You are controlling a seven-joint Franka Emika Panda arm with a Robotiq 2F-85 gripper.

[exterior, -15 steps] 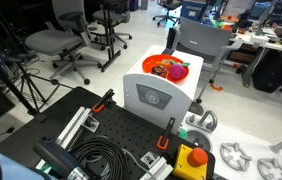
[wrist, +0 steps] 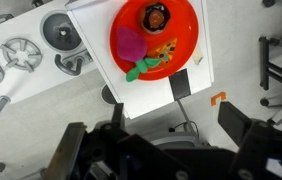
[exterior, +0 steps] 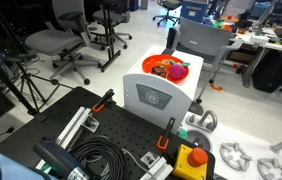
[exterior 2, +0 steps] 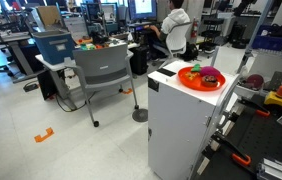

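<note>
My gripper stands open in the wrist view, its dark fingers wide apart with nothing between them. Ahead of it lies a red-orange plate (wrist: 185,40) on a white counter. On this plate are a purple toy vegetable (wrist: 131,44) with green leaves, a brown round item (wrist: 156,17) and an orange-yellow piece (wrist: 165,50) that looks like a pizza slice. Exterior view 1 has the plate (exterior: 148,64) on the counter's near end, the purple vegetable (exterior: 178,72) at its near right. The gripper cannot be made out in the exterior views.
A small sink (wrist: 61,32) and stove burners (wrist: 21,54) lie left of the plate in the wrist view. A grey chair (exterior 2: 103,72) stands on the open floor beside the counter. An orange-topped yellow button box (exterior: 191,160) sits near the robot base.
</note>
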